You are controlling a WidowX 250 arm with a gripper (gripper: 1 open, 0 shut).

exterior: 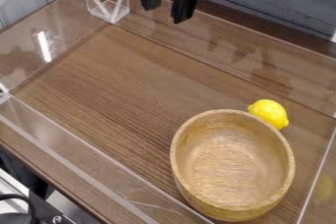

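Note:
My gripper (167, 2) hangs at the top centre of the camera view, black, its two fingers apart and pointing down over the back of the wooden work surface, open with nothing visible between them. A yellow lemon-like object (269, 113) lies at the right, and a tan round bowl (231, 200) sits at the lower right, empty.
A clear, wire-like or plastic object (108, 6) stands at the back left, left of my gripper. Transparent walls edge the wooden surface (132, 90), whose middle is clear. A black cable lies at the bottom left corner.

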